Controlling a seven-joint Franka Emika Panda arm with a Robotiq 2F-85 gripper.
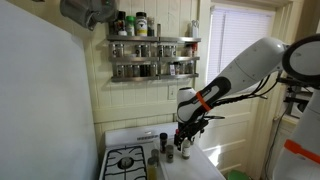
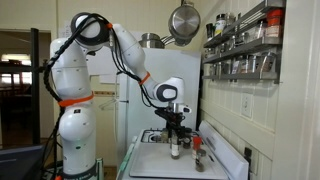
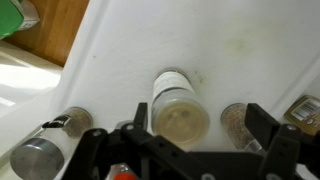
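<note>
A jar with a tan top stands upright on the white counter and lies between the open fingers of my gripper in the wrist view. The same pale jar shows just below the gripper in exterior view 1. From exterior view 2, the gripper hangs above the jar. Whether the fingers touch it cannot be told.
Close by stand a small speckled jar, a metal-topped jar and a red-topped one. The stove is to the left; shelves of jars hang on the wall. Bare counter lies toward the top of the wrist view.
</note>
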